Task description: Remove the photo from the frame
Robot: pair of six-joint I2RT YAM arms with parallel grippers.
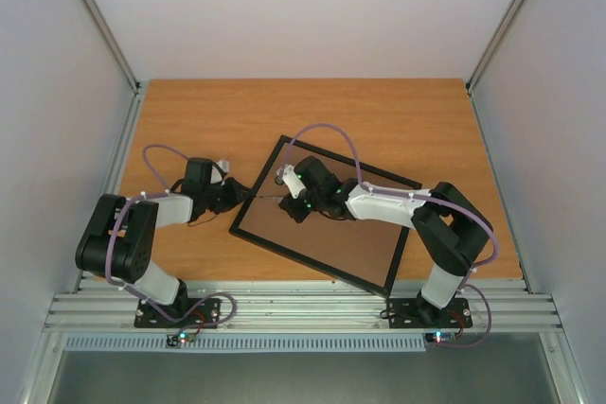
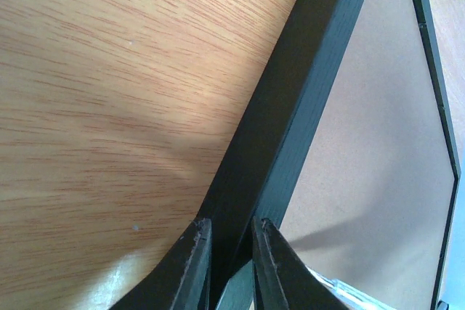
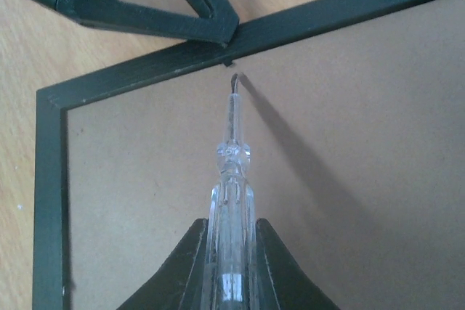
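A black picture frame [image 1: 327, 267] lies on the table, its brown backing board [image 1: 350, 248] facing up. My left gripper [image 1: 244, 194] is at the frame's left side, shut on that black edge [image 2: 290, 136]. My right gripper [image 1: 284, 202] is over the backing board, shut on a clear-handled screwdriver [image 3: 232, 172]. The screwdriver points toward the left edge, its tip near a small dark tab [image 3: 228, 62] on the inner rim beside my left gripper.
The wooden table [image 1: 199, 106] is clear behind the frame and at the right. White walls bound the workspace at the sides and back.
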